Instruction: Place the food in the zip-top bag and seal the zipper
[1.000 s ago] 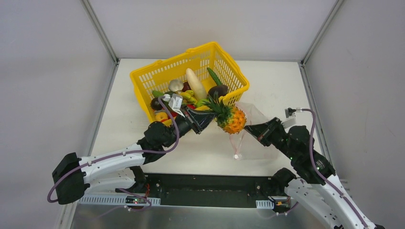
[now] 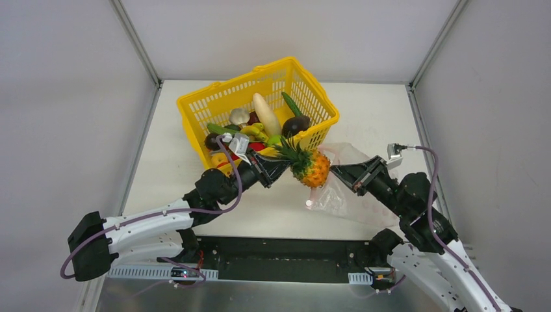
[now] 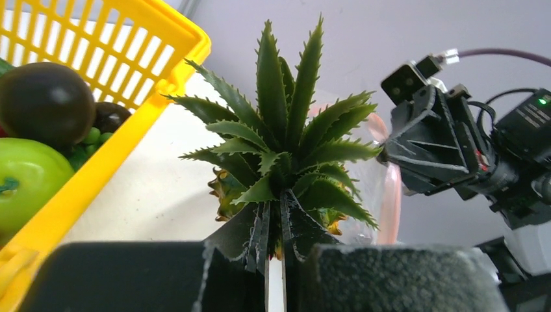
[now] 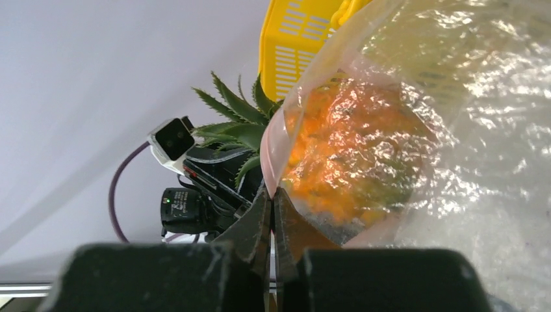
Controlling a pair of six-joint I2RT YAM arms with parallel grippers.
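Note:
A pineapple (image 2: 316,170) with an orange body hangs above the table. My left gripper (image 2: 288,159) is shut on its spiky green crown (image 3: 273,130). The clear zip top bag (image 2: 354,205) drapes below and to the right of the fruit. Its pinkish rim ends at the fingertips of my right gripper, which is shut on that edge. Through the film in the right wrist view the pineapple's body (image 4: 354,146) shows orange, with the crown outside the mouth. How deep the fruit sits inside cannot be told.
Behind the left arm stands a yellow basket (image 2: 312,133) of toy produce, including a white radish (image 2: 266,114) and a green cucumber (image 2: 291,104). Bare white table (image 2: 276,218) lies in front, with walls at both sides.
The pineapple has come slightly toward the table's front and left. The bag has shifted and spreads wider to the right beneath my right gripper. Both grips look unchanged.

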